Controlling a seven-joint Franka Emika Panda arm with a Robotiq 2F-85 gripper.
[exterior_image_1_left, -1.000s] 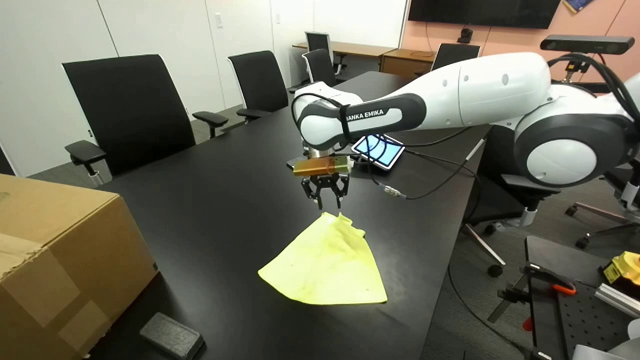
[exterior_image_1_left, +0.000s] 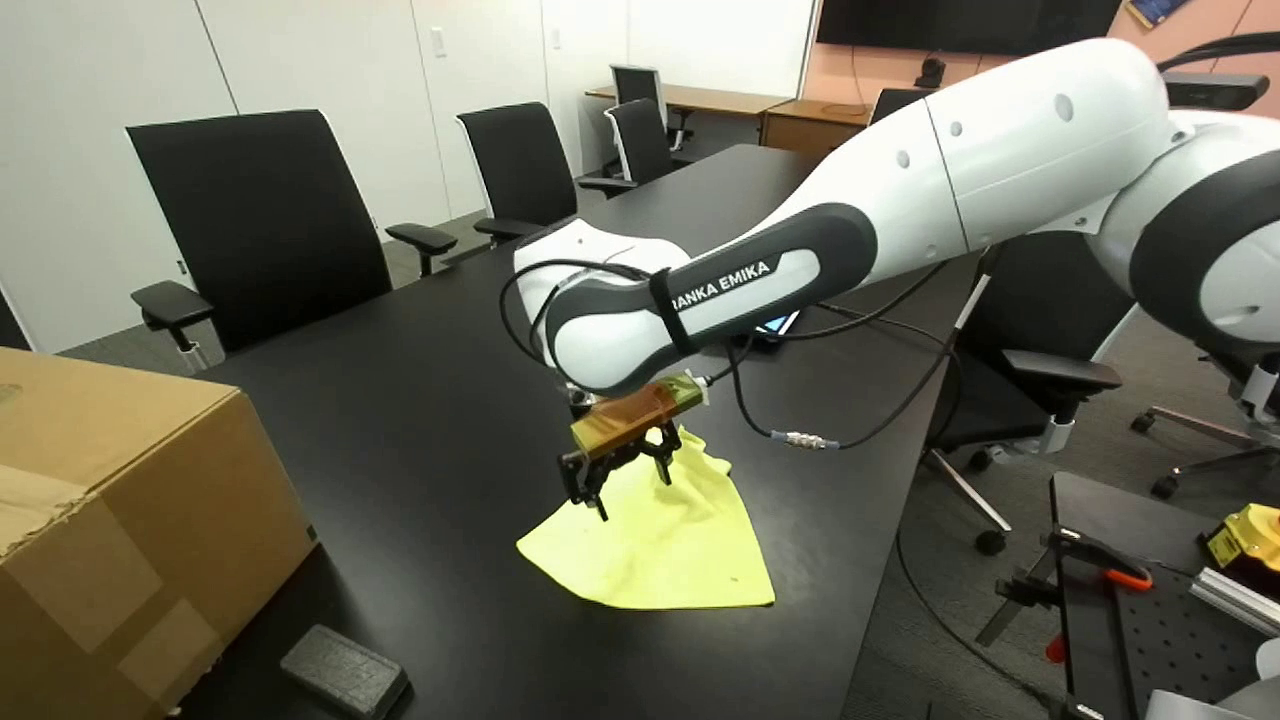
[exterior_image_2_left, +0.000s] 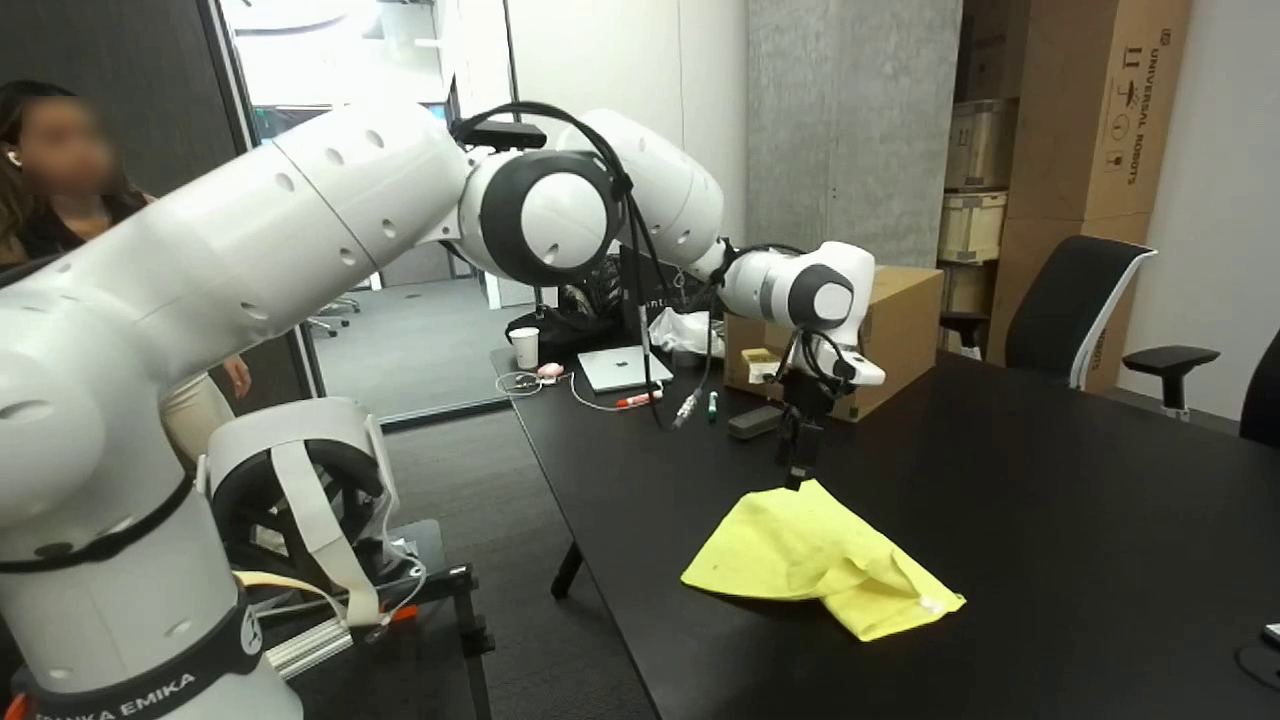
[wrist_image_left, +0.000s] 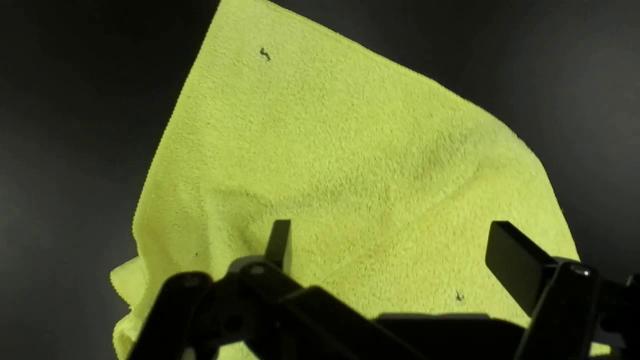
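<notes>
A yellow cloth (exterior_image_1_left: 672, 540) lies spread on the dark table (exterior_image_1_left: 420, 396), with bunched folds (exterior_image_2_left: 864, 582) at one end. My gripper (exterior_image_1_left: 633, 494) hangs above it, tilted in exterior view 1. In the wrist view the gripper is open: its two fingers stand wide apart with cloth (wrist_image_left: 360, 150) beneath the gap and nothing held between them. Exterior view 2 shows the gripper (exterior_image_2_left: 797, 474) over the cloth's far edge. How much height separates the fingertips from the cloth is hard to tell.
A cardboard box (exterior_image_1_left: 156, 540) and a dark grey block (exterior_image_1_left: 345, 672) sit at the near left in exterior view 1. A laptop (exterior_image_2_left: 625, 368) and a white cup (exterior_image_2_left: 524, 347) stand at the table's far end in exterior view 2. Bare table lies left of the cloth.
My gripper has come toward exterior view 1's camera, from behind the cloth to above it, and turned from level to tilted. The cloth lies the same.
</notes>
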